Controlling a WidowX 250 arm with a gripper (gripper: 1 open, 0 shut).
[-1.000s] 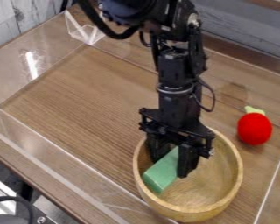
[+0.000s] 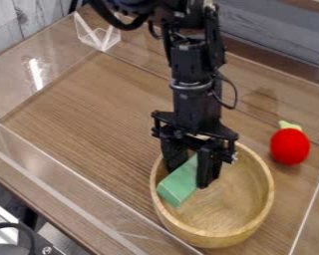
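My black gripper (image 2: 193, 159) reaches down into a tan bowl (image 2: 235, 224) at the lower right, its fingers shut on a green object (image 2: 182, 191) that lies at the bowl's left inner side. The fingertips partly cover the green object, so its exact shape is unclear.
A red tomato-like object (image 2: 290, 147) with a pale green piece behind it sits right of the bowl. A clear plastic item (image 2: 96, 30) is at the upper left. The wooden table (image 2: 63, 129) is bare on the left.
The gripper and green object have risen slightly toward the back of the bowl over the last second; the bowl looks nearly unmoved.
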